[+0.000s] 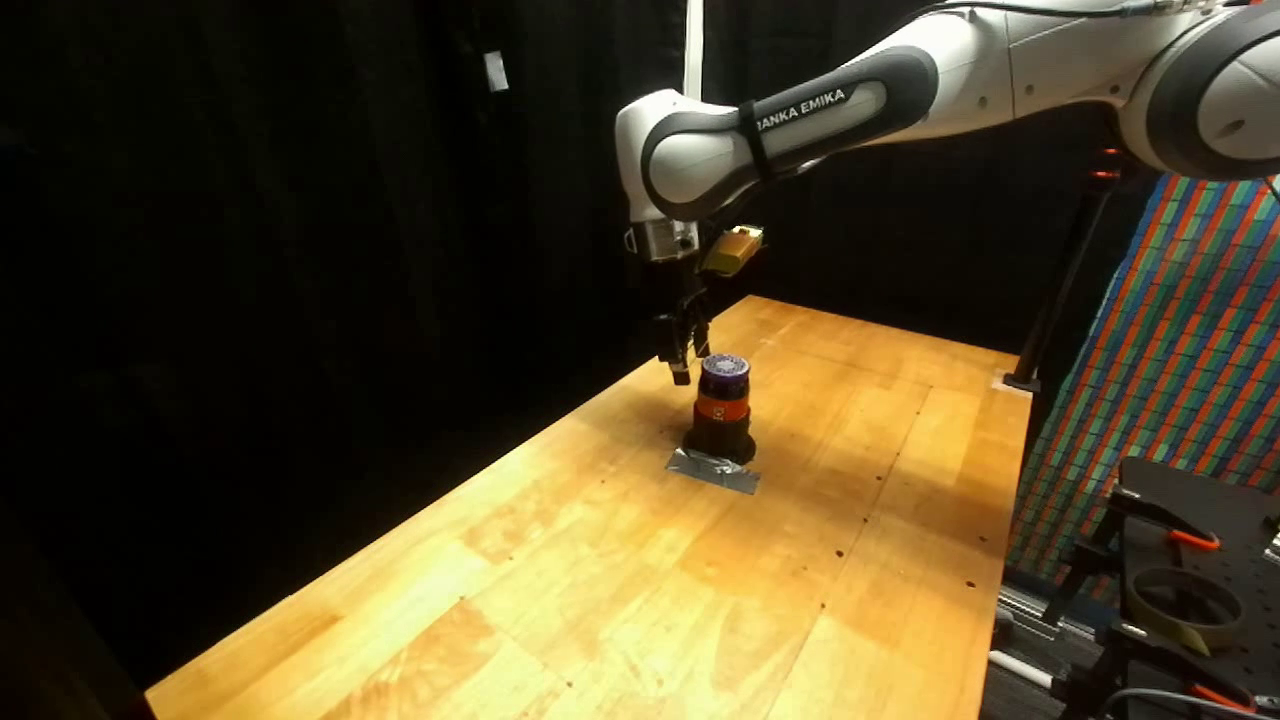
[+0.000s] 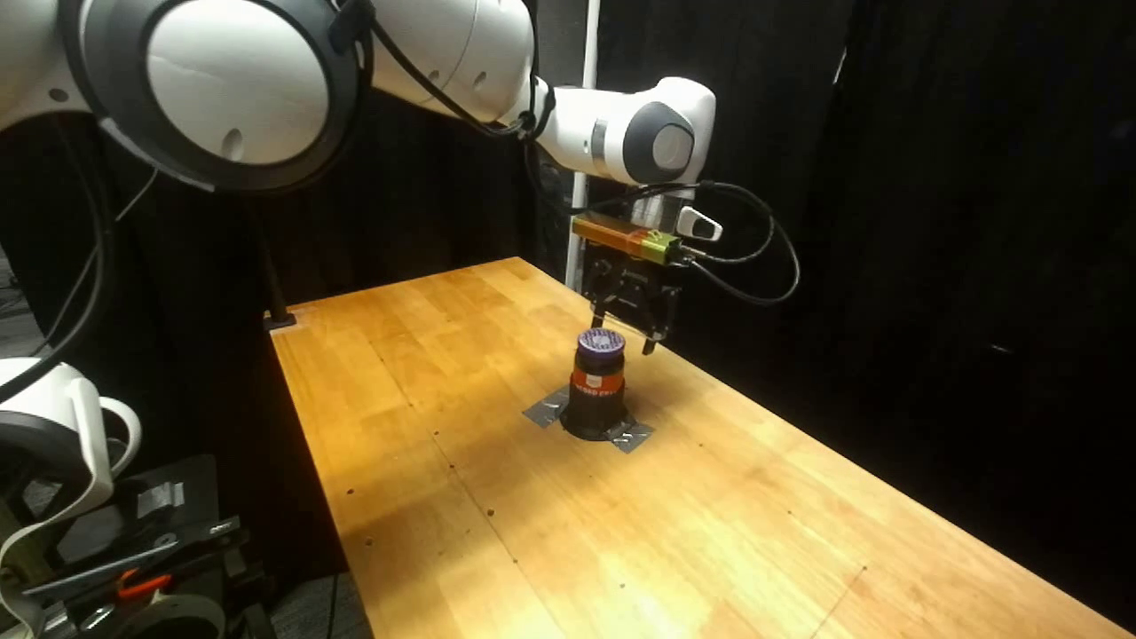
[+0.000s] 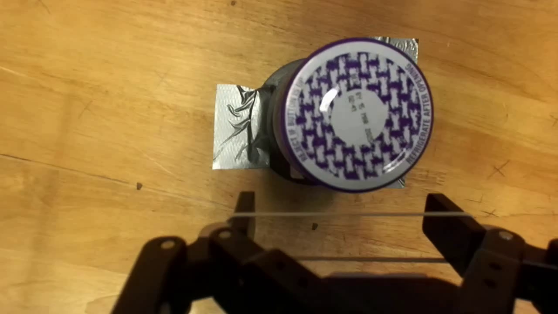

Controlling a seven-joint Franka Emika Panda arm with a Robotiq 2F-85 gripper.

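Note:
A dark jar [image 1: 722, 391] with an orange label and a purple-and-white patterned lid [image 3: 359, 115] stands upright in a black holder [image 2: 596, 420], which silver tape [image 3: 238, 128] fixes to the wooden table. My gripper is open, its fingers [image 3: 450, 230] wide apart with only table visible between them. Seen from the wrist, the jar lies just beyond the fingertips, apart from them. In exterior view 2 the gripper [image 2: 623, 335] hangs behind the jar and to its right, its fingertips near the height of the lid.
The wooden table [image 1: 600, 576] is otherwise bare, with wide free room around the holder. Off its side stands a black cart [image 1: 1200, 504] with clamps and a tape roll [image 1: 1185, 602]. Dark curtains hang behind the table.

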